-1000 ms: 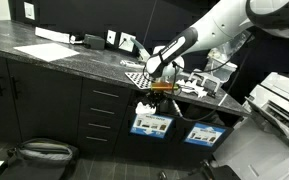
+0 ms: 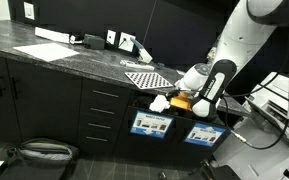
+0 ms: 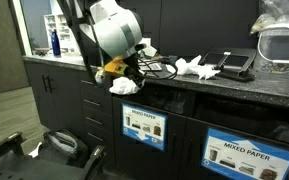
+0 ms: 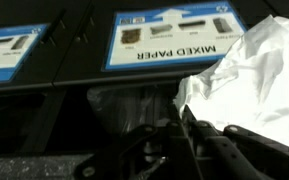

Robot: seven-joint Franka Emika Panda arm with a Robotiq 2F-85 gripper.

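A crumpled white sheet, paper or tissue (image 4: 259, 85), fills the right side of the wrist view, with my gripper shut on its edge. In exterior view 1 the white sheet (image 2: 159, 103) hangs in front of the counter, just above the left "mixed paper" sign (image 2: 151, 123). Exterior view 2 has the sheet (image 3: 125, 86) over the matching sign (image 3: 144, 124), at the height of the open compartment. My fingertips are hard to make out in both exterior views.
A second "mixed paper" sign (image 3: 246, 154) marks the neighbouring compartment. On the counter (image 2: 94, 65) are a checkered board (image 2: 149, 80), white crumpled material (image 3: 197, 69) and a black tray (image 3: 232, 63). A black bag (image 2: 42, 158) lies on the floor. Open floor lies before the cabinets.
In exterior view 1 the arm has shifted right with the white sheet in its gripper. The sheet has risen slightly. The counter items look unmoved.
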